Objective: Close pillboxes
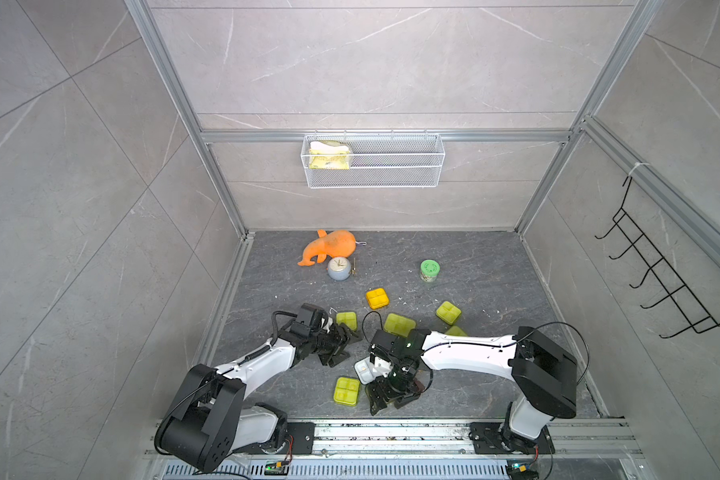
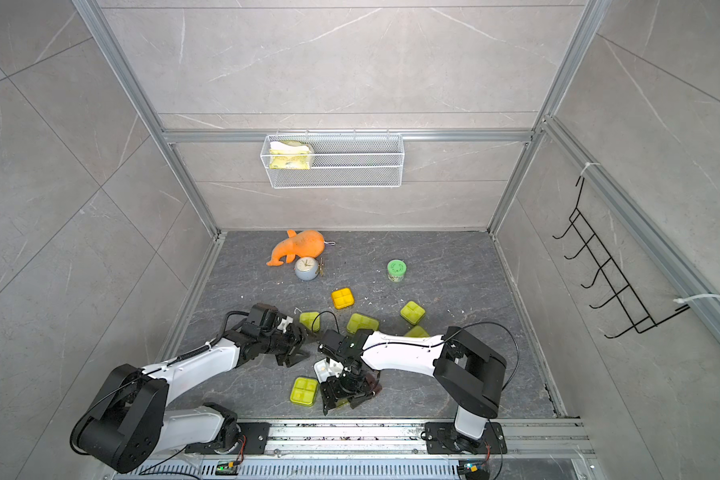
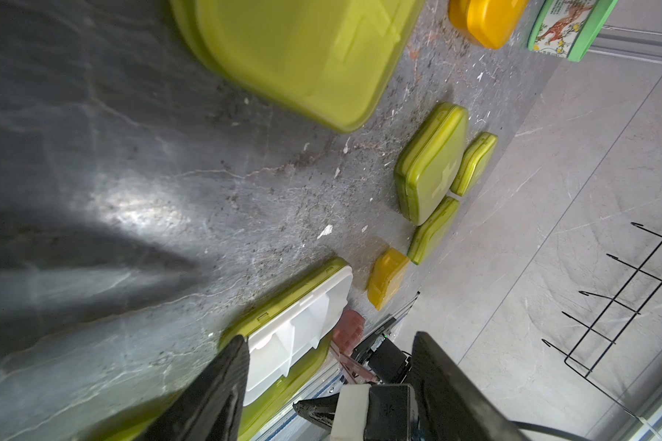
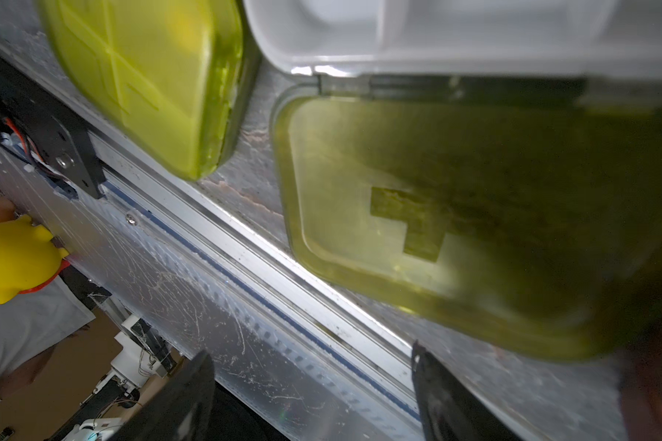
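Note:
An open pillbox lies at the front centre, its white compartment tray (image 4: 456, 29) up and its translucent olive lid (image 4: 456, 205) flat beside it toward the front edge. My right gripper hangs over the lid, open, nothing between its fingers. A closed yellow-green pillbox (image 4: 139, 73) lies beside it. My left gripper is left of centre, its fingers apart with nothing held. More closed pillboxes, yellow-green (image 1: 449, 312) and orange-yellow (image 1: 377, 297), lie farther back and right.
An orange plush whale (image 1: 336, 244), a round clock (image 1: 339, 269) and a green-lidded jar (image 1: 429, 270) stand at the back. A wire basket (image 1: 373, 172) and black hook rack (image 1: 656, 280) hang on the walls. The back table is mostly clear.

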